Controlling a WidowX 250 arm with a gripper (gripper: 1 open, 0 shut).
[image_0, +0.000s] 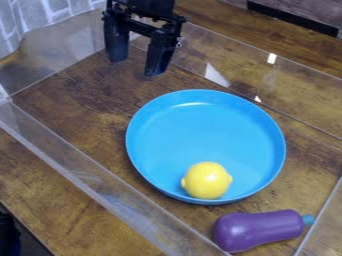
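My black gripper hangs at the top centre, above the wooden floor, its two fingers spread apart with nothing seen between them. A blue plate lies at the centre right, with a yellow ball-like toy on its lower part. A purple toy eggplant lies outside the plate at the bottom right.
Clear plastic walls border the wooden work area. The floor left of the plate and below my gripper is bare.
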